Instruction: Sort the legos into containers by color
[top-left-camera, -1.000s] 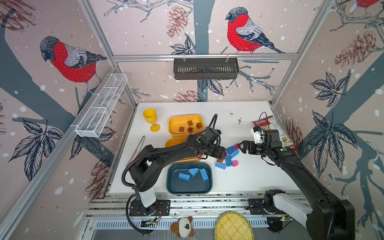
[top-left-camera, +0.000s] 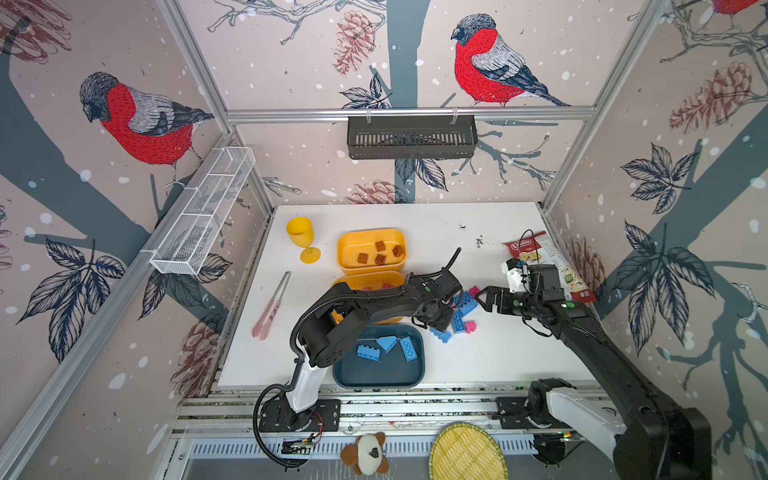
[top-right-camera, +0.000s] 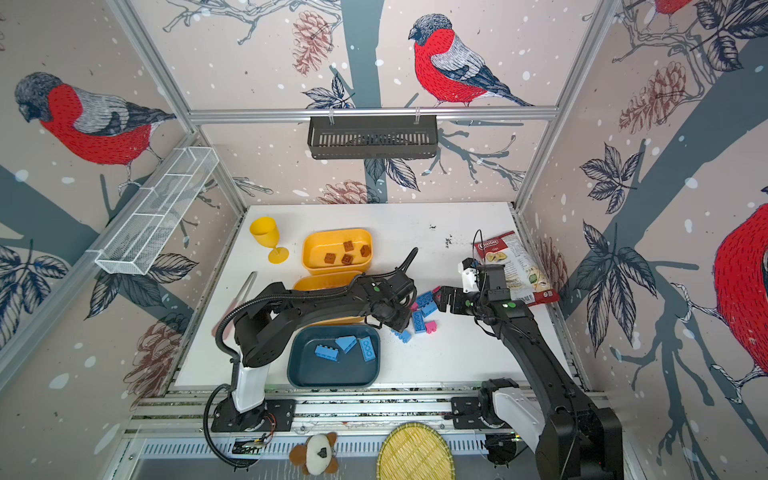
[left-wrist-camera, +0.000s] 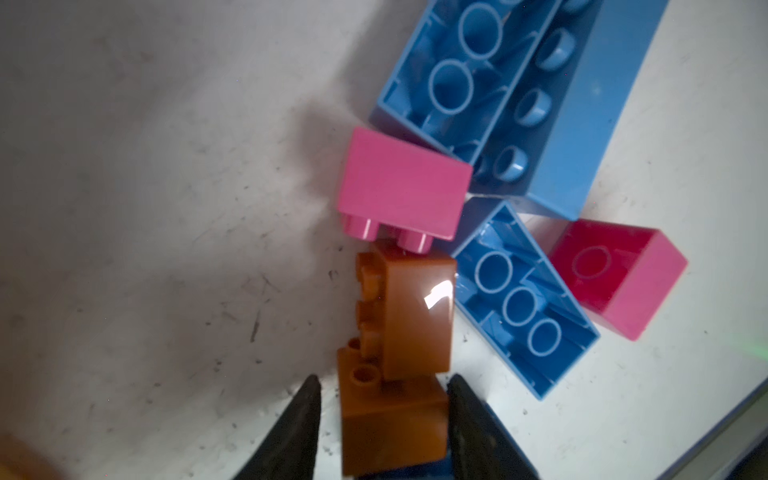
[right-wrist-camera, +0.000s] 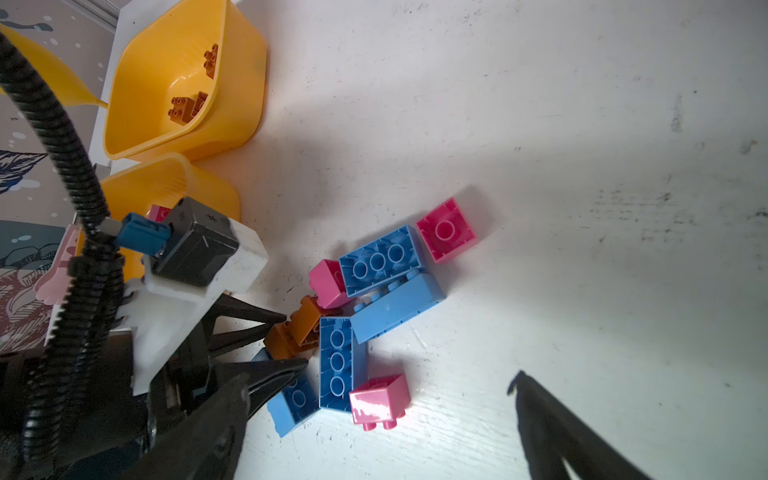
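Observation:
A loose pile of orange, pink and blue bricks lies mid-table. My left gripper is part open, its fingertips either side of an orange brick (left-wrist-camera: 392, 424), with a second orange brick (left-wrist-camera: 416, 312) against it. Around them are pink bricks (right-wrist-camera: 445, 230) and blue bricks (right-wrist-camera: 396, 308). The far yellow container (top-left-camera: 372, 238) holds orange bricks; the near yellow one (right-wrist-camera: 204, 184) shows some pink and is partly hidden by my left arm. The dark blue tray (top-left-camera: 378, 376) holds blue bricks. My right gripper hangs open right of the pile, nothing between its fingers.
A yellow cup (top-left-camera: 300, 228) stands back left, pink-handled tongs (top-left-camera: 265, 316) lie at the left, and a snack bag (top-left-camera: 560, 252) lies at the right under my right arm. The back middle of the table is clear.
My left arm has moved right and down onto the pile over the last second. My right arm has shifted slightly, and the blue brick at the pile's front left has turned a little.

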